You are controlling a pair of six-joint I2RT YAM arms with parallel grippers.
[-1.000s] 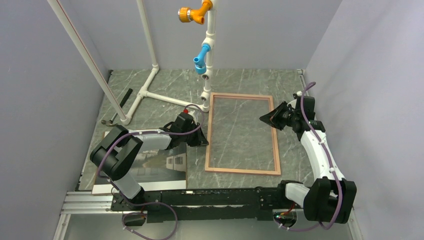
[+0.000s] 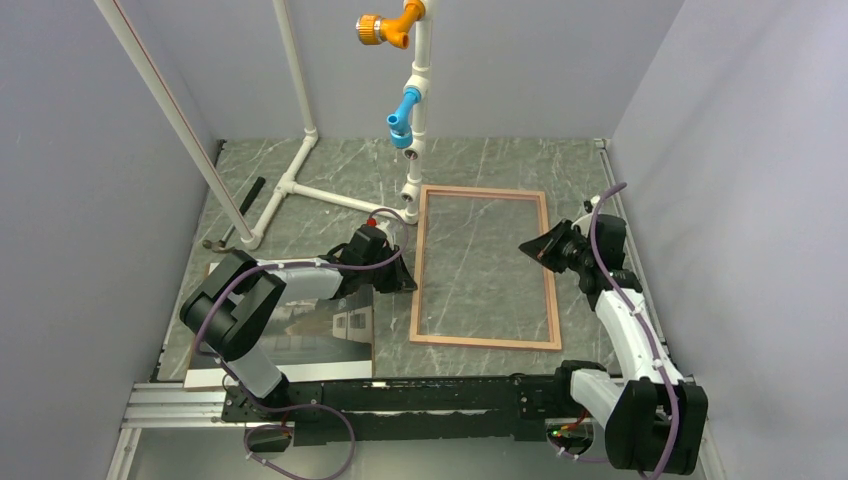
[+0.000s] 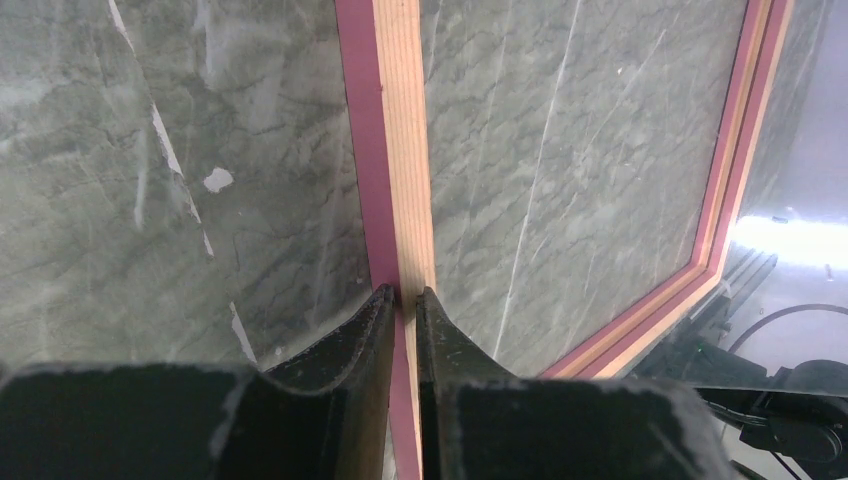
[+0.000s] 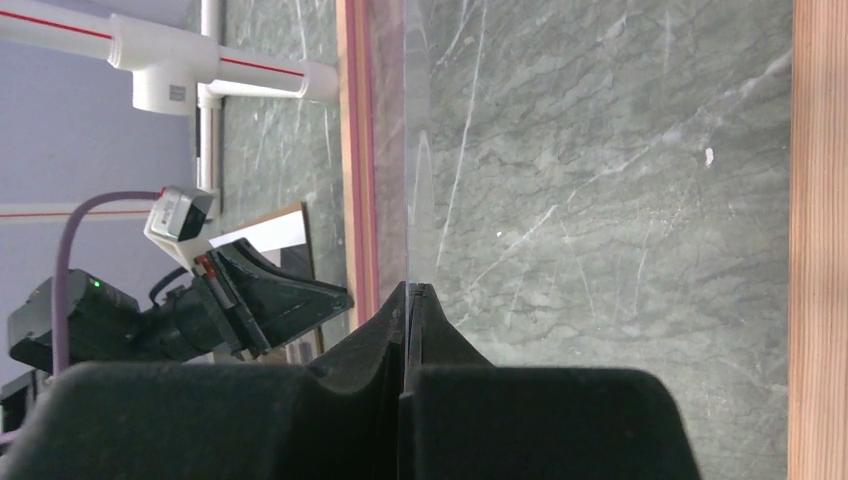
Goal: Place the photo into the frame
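The wooden frame (image 2: 485, 342) lies flat in the middle of the table. My left gripper is shut on its left rail, with the wood (image 3: 408, 180) running between the fingertips. Over the frame's right part is my right gripper (image 2: 530, 248), its fingers closed. In the right wrist view, a thin clear sheet (image 4: 420, 150), seen nearly edge-on, stands between that gripper's fingertips; how far it reaches cannot be told. The grey photo (image 2: 300, 350), with a white border, lies left of the frame, partly hidden under my left arm.
White pipes (image 2: 345, 201) stand behind the left arm, one upright beside the frame's far left corner. A dark-handled tool (image 2: 253, 195) rests at the far left. Bare table (image 2: 500, 160) shows beyond the frame.
The right gripper has come slightly towards the table's front, and its arm has shifted with it. The left arm, frame and photo stay where they were.
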